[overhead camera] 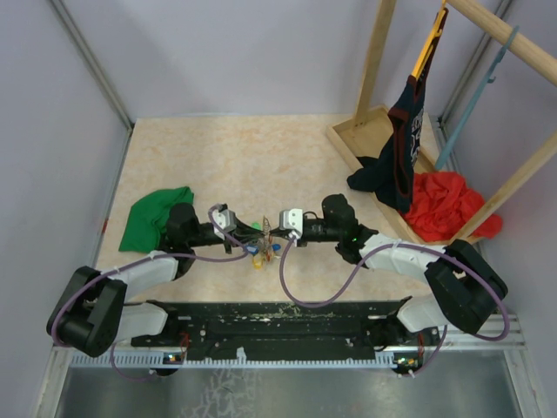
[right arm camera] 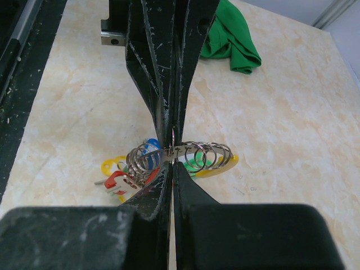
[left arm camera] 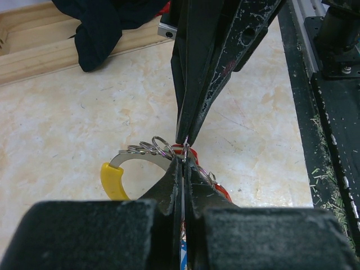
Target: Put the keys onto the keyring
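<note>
My left gripper point(overhead camera: 259, 233) and my right gripper point(overhead camera: 275, 232) meet tip to tip at mid-table, both shut, with a bunch of keys and wire rings between them. In the left wrist view, a yellow-headed key point(left arm camera: 112, 181), coiled rings point(left arm camera: 157, 147) and red key heads sit at the fingertips. In the right wrist view, coiled rings point(right arm camera: 208, 156), a red key point(right arm camera: 115, 181) and blue, green and yellow key heads hang at the tips, with a thin metal loop upright where the fingers meet. Which fingertip grips which piece is hard to tell.
A green cloth point(overhead camera: 144, 222) lies at the left. At the right stands a wooden tray point(overhead camera: 361, 139) with a frame, holding dark cloth and red cloth point(overhead camera: 452, 209). The back middle of the table is clear.
</note>
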